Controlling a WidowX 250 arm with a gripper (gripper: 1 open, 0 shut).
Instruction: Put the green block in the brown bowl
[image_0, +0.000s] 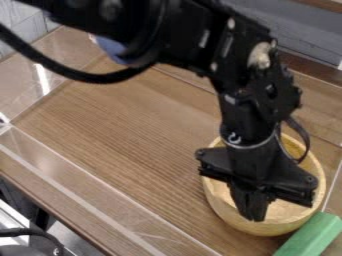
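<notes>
The green block (311, 237) lies at the lower right, outside the tan-brown bowl (269, 228) and close against its rim in this view. Whether the two touch, I cannot tell. Over the bowl, my black gripper (251, 207) points downward, its tips inside the rim's outline. The fingers look drawn together, with no block between them. The bowl's back and much of its inside are hidden behind the gripper; the front part that shows is bare.
A wide bare stretch of wooden table (127, 140) lies left of the bowl. Black cables (27, 235) show at the lower left corner. A light grey wall edge (310, 45) runs along the back right.
</notes>
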